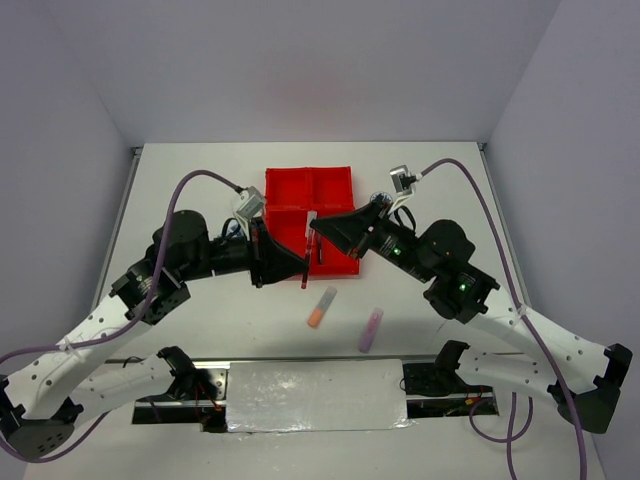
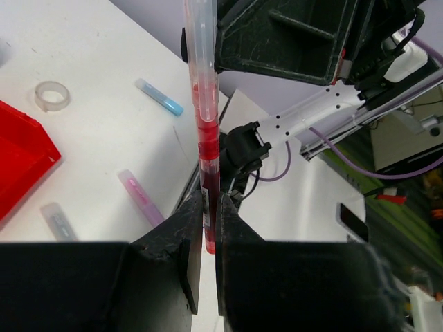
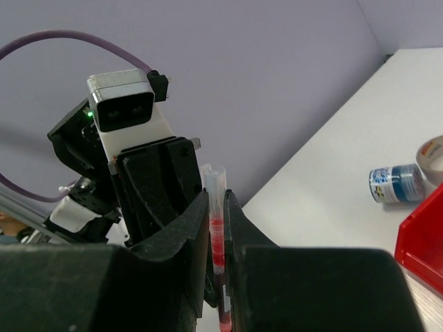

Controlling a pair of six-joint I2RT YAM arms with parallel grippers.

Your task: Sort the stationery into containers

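Note:
A slim clear tube with red contents (image 1: 310, 238) stands roughly upright between the two arms, above the table. My left gripper is shut on its lower part. At its upper part is my right gripper, with a finger on each side of the tube; whether they press on it is unclear. The red divided container (image 1: 288, 182) lies behind, its front compartments partly hidden by the arms. On the table in front lie an orange-and-grey stick (image 1: 322, 306) and a pink-purple one (image 1: 371, 330). A blue stick (image 2: 159, 97) shows in the left wrist view.
A blue-labelled jar (image 3: 396, 184) and a tape roll (image 3: 430, 158) stand beside the container. Another pale ring (image 2: 52, 96) lies on the table in the left wrist view. The table's back left is clear.

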